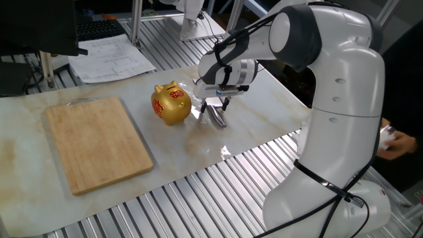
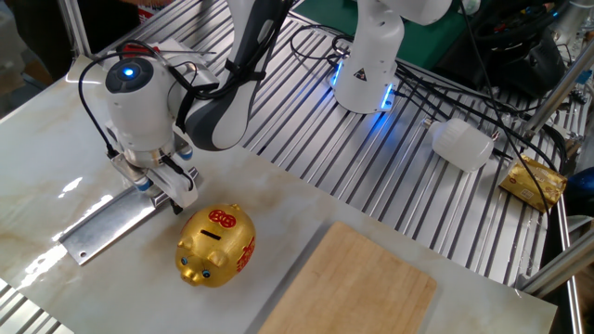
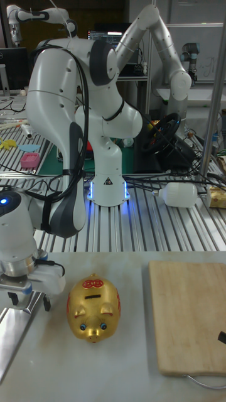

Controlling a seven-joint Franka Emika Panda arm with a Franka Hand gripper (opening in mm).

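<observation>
My gripper (image 1: 214, 106) is low over the table with its two fingers spread apart. Beneath it lies a shiny metal piece (image 1: 217, 118); in exterior view 2 it shows as a flat, cleaver-like blade (image 2: 109, 223) with a small hole near one corner. The gripper hides its other end there, and contact with the fingers cannot be made out. Beside the gripper, a golden piggy bank (image 2: 216, 246) with red markings stands upright, apart from the fingers. A wooden cutting board (image 1: 99, 144) lies flat on the far side of the piggy bank from my gripper.
Bare marble-patterned tabletop (image 1: 188, 149) surrounds the piggy bank and board. Slatted metal rails (image 1: 168, 205) run along the table's edge. Papers (image 1: 111, 59) lie behind the board. A person's hand (image 1: 396, 144) shows behind my arm at the right.
</observation>
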